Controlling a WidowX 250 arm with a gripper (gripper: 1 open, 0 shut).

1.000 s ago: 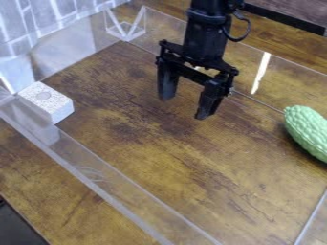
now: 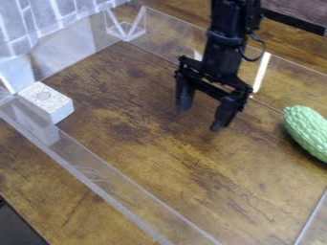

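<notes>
A black robot gripper (image 2: 205, 107) hangs over the upper middle of a wooden tray floor, its two fingers spread apart and pointing down. Nothing shows between them. A white patterned block (image 2: 45, 103) lies at the left by the clear wall. A light green textured bitter-melon-like object (image 2: 307, 132) lies at the right edge, apart from the gripper.
Clear plastic walls (image 2: 109, 191) border the wooden surface (image 2: 166, 182). A pale cloth (image 2: 45, 24) is at the back left. The middle and front of the surface are clear.
The gripper has shifted to the right and slightly forward, toward the side with the green object. The block and the green object have not moved.
</notes>
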